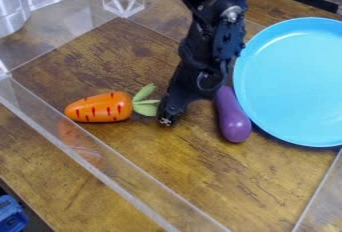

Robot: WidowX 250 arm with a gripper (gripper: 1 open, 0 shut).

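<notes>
My black gripper (166, 114) is low over the wooden board, its tip at the green leaves of an orange toy carrot (99, 107), which lies to its left. Whether the fingers are open or shut is hard to see in the dark shape. A purple eggplant (231, 115) lies just right of the gripper, partly behind the arm's outline.
A blue plate (295, 81) fills the right side. Clear plastic walls run along the left and lower edges. The front middle of the board (187, 181) is bare, as is the area at the upper left.
</notes>
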